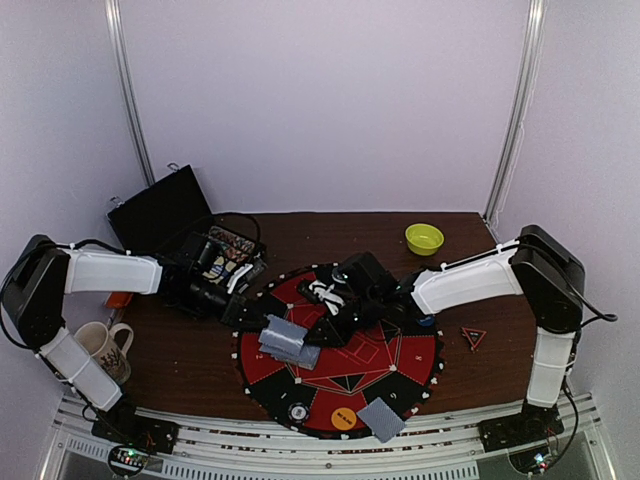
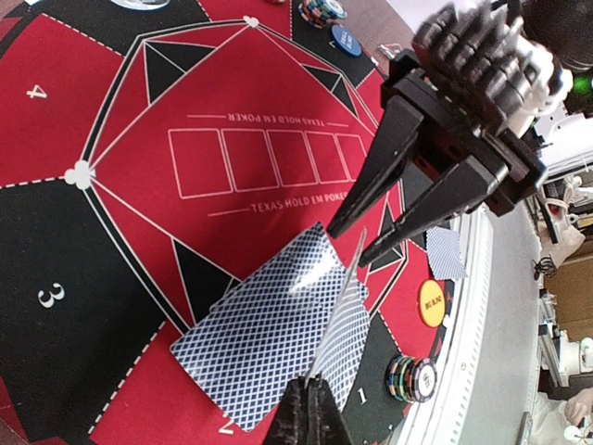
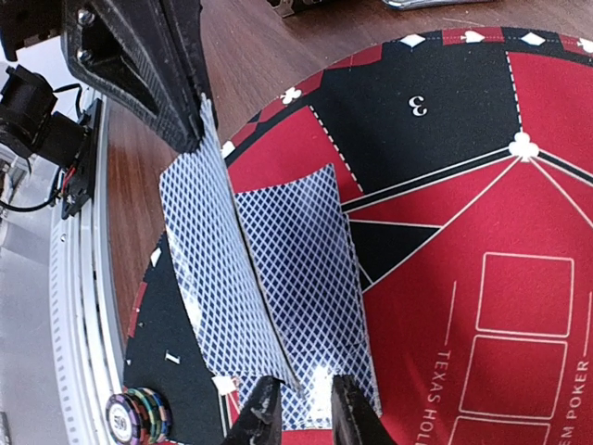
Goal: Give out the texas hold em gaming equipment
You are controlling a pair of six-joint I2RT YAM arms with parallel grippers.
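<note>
A blue-white patterned playing card [image 1: 283, 332] stands on edge in my left gripper, which is shut on it. Under that card, more cards of the same pattern [image 2: 250, 343] lie on the round red-and-black poker mat [image 1: 390, 390]. At the held card's free end is my right gripper. Its fingers [image 3: 347, 403] stand a little apart, with the card's corner reaching between them and a gap still visible. Another patterned card or cards [image 1: 381, 419] lie at the mat's front edge.
Chip stacks [image 2: 410, 378] and a yellow big blind disc [image 1: 343, 418] sit near the front. An open black case [image 1: 160, 210] stands back left, a mug [image 1: 104, 350] at left. A green bowl [image 1: 424, 239] and red triangle [image 1: 473, 338] are right.
</note>
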